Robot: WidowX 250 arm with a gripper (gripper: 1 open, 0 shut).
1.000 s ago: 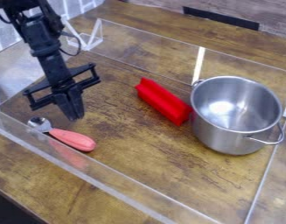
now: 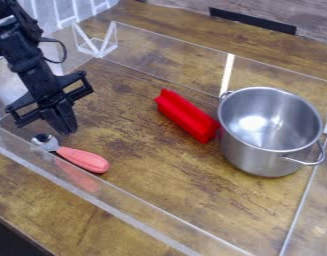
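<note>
My black gripper (image 2: 64, 124) is at the left of the camera view, low over the wooden surface, with nothing visible between its fingers; it looks shut. Just below it a pink-handled tool (image 2: 80, 158) with a metal head lies on the wood. A red block (image 2: 186, 114) lies in the middle, and a steel pot (image 2: 266, 135) with side handles stands to the right of it.
Clear walls run along the front and sides of the work area. A white rack (image 2: 95, 38) sits at the back left. The wood between my gripper and the red block is clear, as is the back of the surface.
My gripper has moved left over the last second. The tool, red block and pot look unmoved.
</note>
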